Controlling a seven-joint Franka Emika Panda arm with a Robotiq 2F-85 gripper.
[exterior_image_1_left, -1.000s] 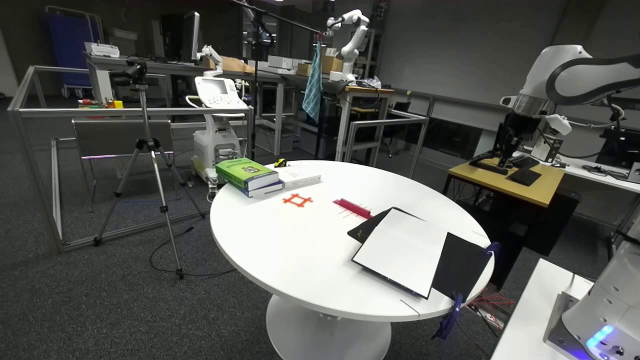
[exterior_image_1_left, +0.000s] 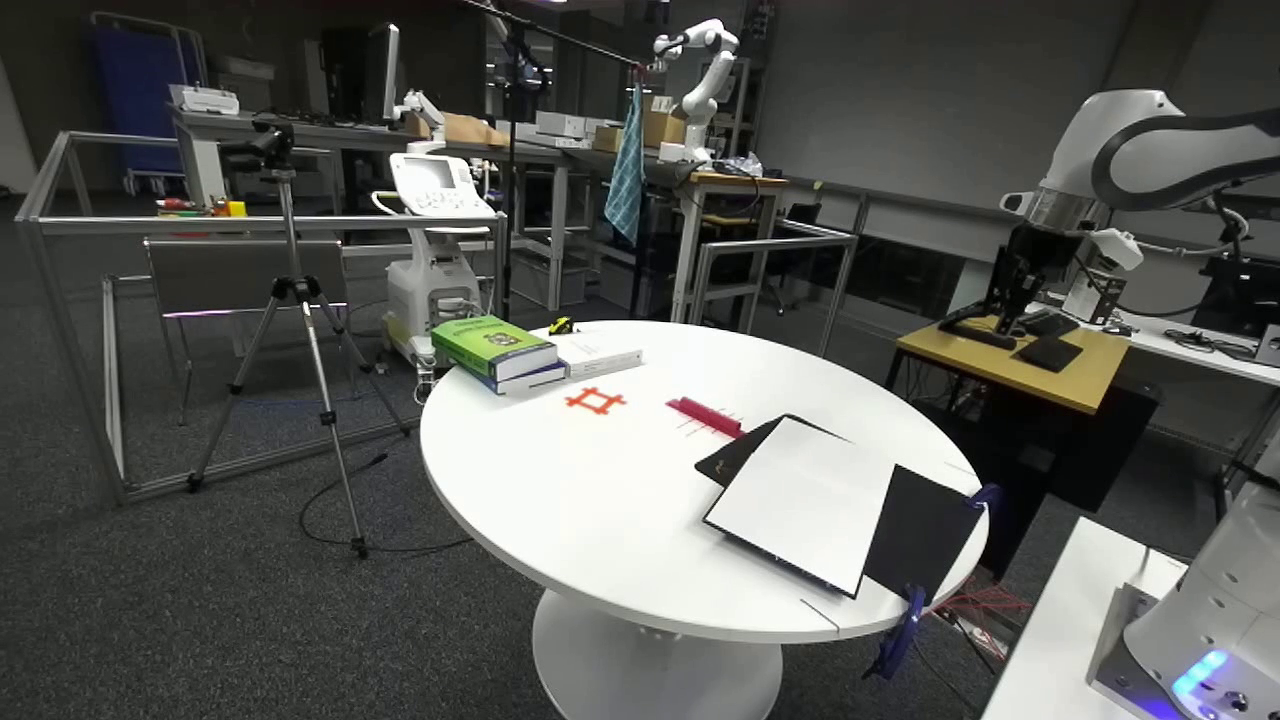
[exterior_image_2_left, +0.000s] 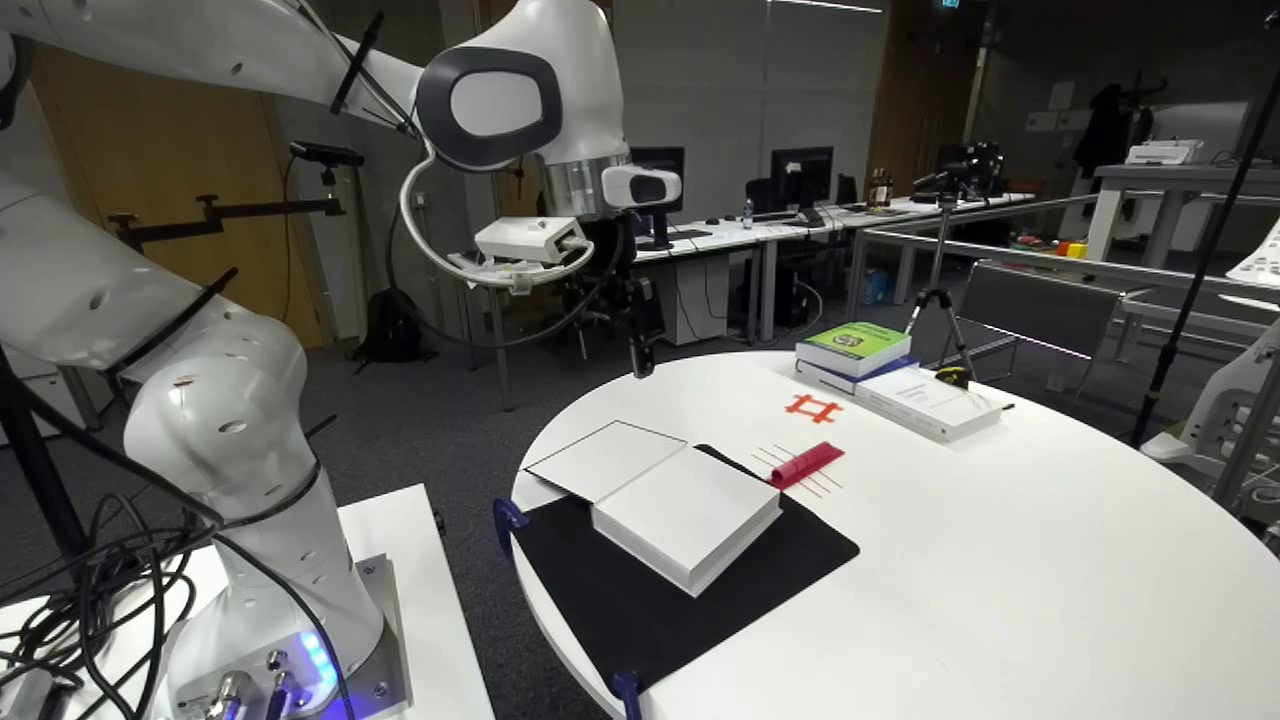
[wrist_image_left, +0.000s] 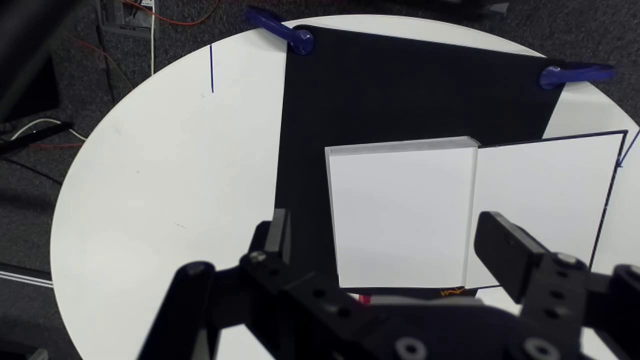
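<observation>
A thick white book (exterior_image_2_left: 686, 510) lies on a black mat (exterior_image_2_left: 744, 600) near the edge of the round table. Its white cover (exterior_image_2_left: 609, 460) is folded out flat to one side. Seen from above in the wrist view, the page block (wrist_image_left: 402, 216) and the opened cover (wrist_image_left: 543, 198) face up. My gripper is open, its two fingers wide apart with nothing between them. It hangs well above the table, over the book. A dark red object (exterior_image_2_left: 806, 464) rests beside the mat, among thin red lines.
Blue clamps (wrist_image_left: 303, 41) hold the mat at the table edge. Across the table are a green book (exterior_image_1_left: 494, 346) on a blue one, a white book (exterior_image_1_left: 600, 354) and a yellow-black tape measure (exterior_image_1_left: 561, 325). Orange tape (exterior_image_1_left: 595, 401) marks a square. The left of the wrist view shows clear tabletop.
</observation>
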